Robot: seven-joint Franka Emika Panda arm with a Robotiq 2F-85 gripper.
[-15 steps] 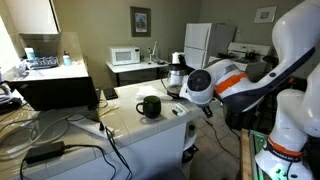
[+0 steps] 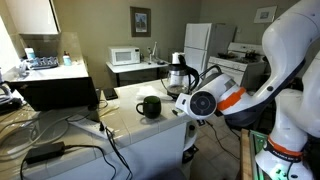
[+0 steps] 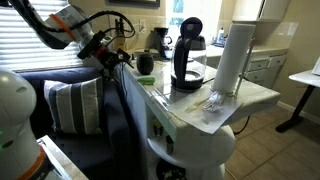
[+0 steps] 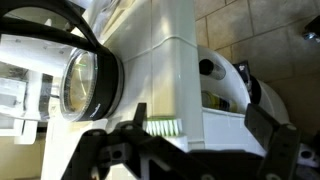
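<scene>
A brush-like thing with green bristles and a pale body lies on the white counter, close to my left fingertip in the wrist view; exterior view 2 shows it as a small green shape. My gripper is open, its dark fingers wide apart at the bottom of the wrist view, with nothing held between them. From the side, the gripper hangs at the counter's left edge. A black mug stands upright on the counter.
A black-and-glass kettle and a paper towel roll stand farther along the counter. Cables trail over the near counter. A striped cushion rests on dark seating below the arm.
The mug and the other counter things stay where they were.
</scene>
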